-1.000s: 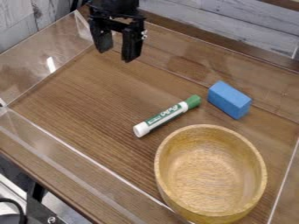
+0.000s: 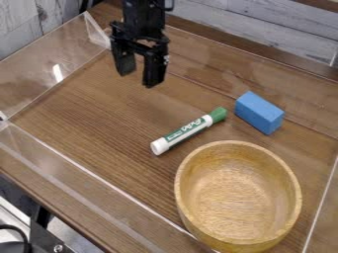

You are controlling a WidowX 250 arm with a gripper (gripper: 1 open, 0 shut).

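Note:
My gripper (image 2: 140, 67) hangs at the top centre-left of the camera view, black, with its fingers apart and nothing seen between them, above bare wooden floor. A white tube with a green cap (image 2: 187, 132) lies diagonally below and right of it. A blue box (image 2: 259, 112) sits further right. A yellow bowl (image 2: 238, 197) stands at the lower right.
The wooden tray is bounded by pale walls (image 2: 40, 40) at the left and back. The middle and left of the floor are clear. Black cables lie at the lower left corner outside it.
My gripper has moved a little down in the view, toward the camera. The tube, blue box and bowl have not moved.

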